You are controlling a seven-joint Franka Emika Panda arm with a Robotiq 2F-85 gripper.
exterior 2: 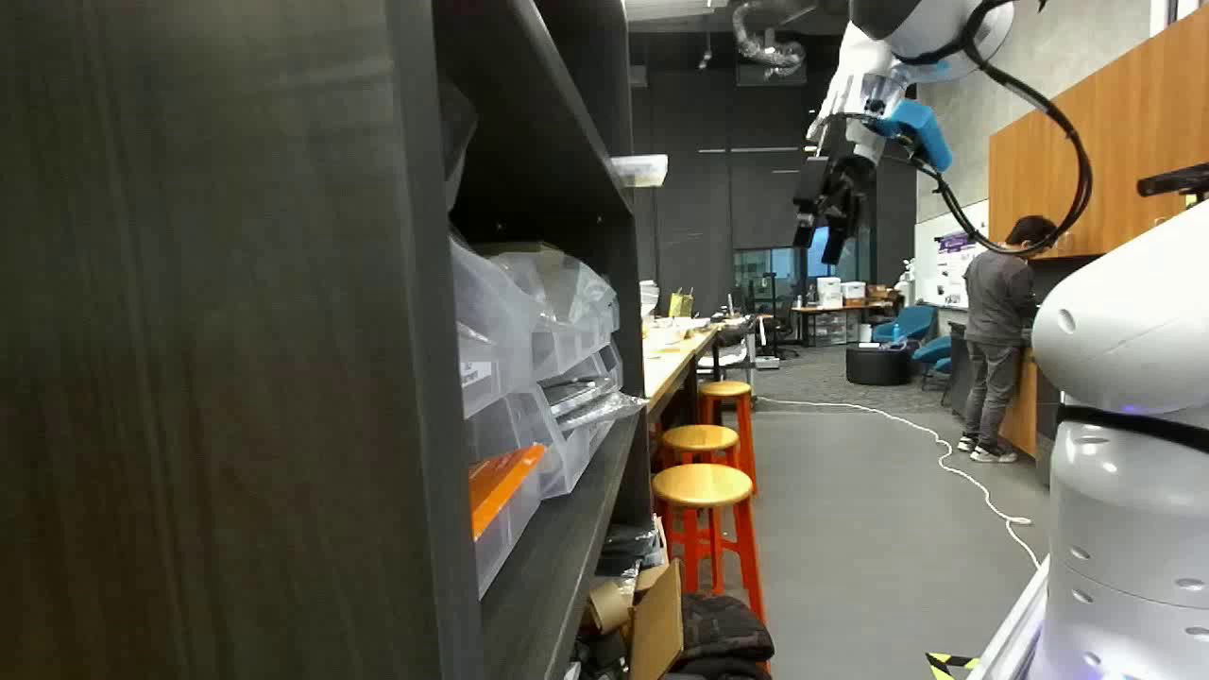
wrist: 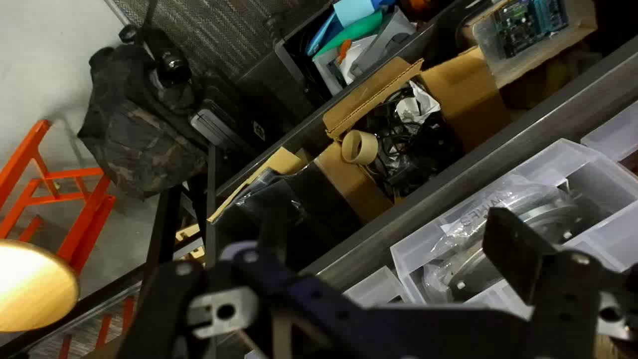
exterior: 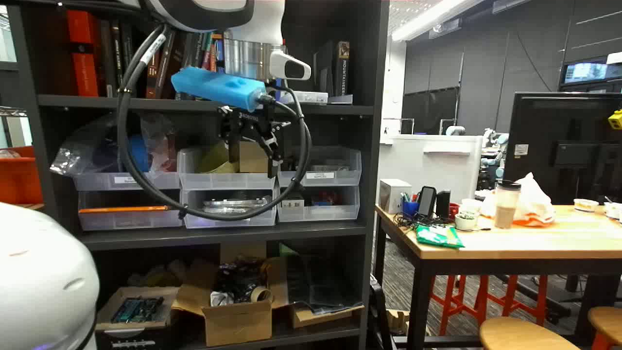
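Observation:
My gripper (exterior: 254, 158) hangs in front of the middle shelf of a dark bookcase, its black fingers spread and nothing between them. The second exterior view has the gripper (exterior 2: 819, 236) high up, to the right of the shelves and clear of them. Looking down in the wrist view, the two fingers of the gripper stand wide apart. Beyond them appear a clear plastic bin (wrist: 412, 257) with bagged metallic rings and, one shelf lower, a cardboard box (wrist: 472, 84) of dark cables and a tape roll (wrist: 359, 147).
Stacked clear bins (exterior: 227, 180) fill the middle shelf (exterior: 227, 236), and books (exterior: 85, 52) stand above. To the right is a wooden table (exterior: 525, 248) with cups and bags. Stools (exterior 2: 703, 485) line the aisle, whose grey floor (exterior 2: 861, 544) is mostly open.

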